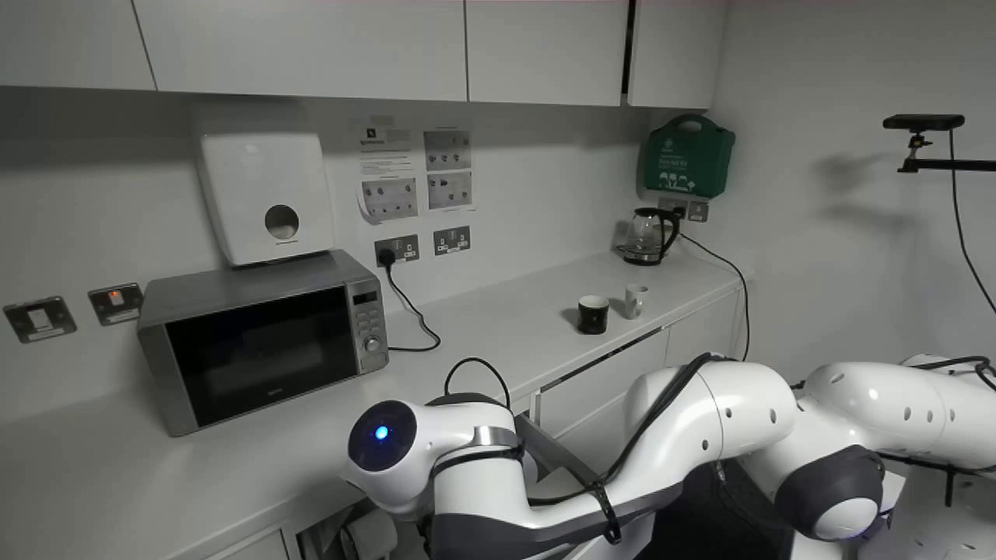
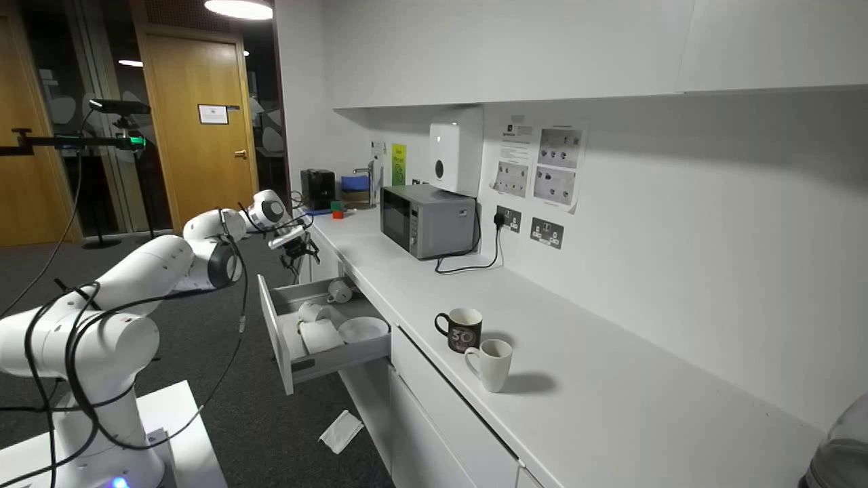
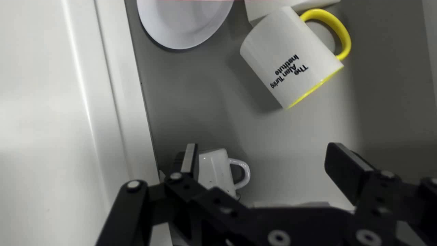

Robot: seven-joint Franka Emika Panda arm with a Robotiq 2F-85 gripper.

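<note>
My gripper is open in the wrist view, its fingers spread wide over the pulled-out drawer point(image 2: 346, 358), with nothing held between them. Close beside the left finger, partly covered by it, lies a small white cup point(image 3: 217, 170) with its handle pointing right. Farther up in the drawer a white mug with a yellow handle point(image 3: 286, 57) rests on its side. A white bowl point(image 3: 184, 24) shows at the top edge. In exterior view 1 the arm hides the gripper.
On the counter point(image 2: 586, 366) stand a black mug point(image 2: 464, 329) and a white mug point(image 2: 491, 364). A grey microwave point(image 1: 271, 327) sits farther along, and a glass kettle point(image 1: 649, 235) is in the far corner. White paper point(image 2: 341, 431) lies on the floor. Much of the counter is clear.
</note>
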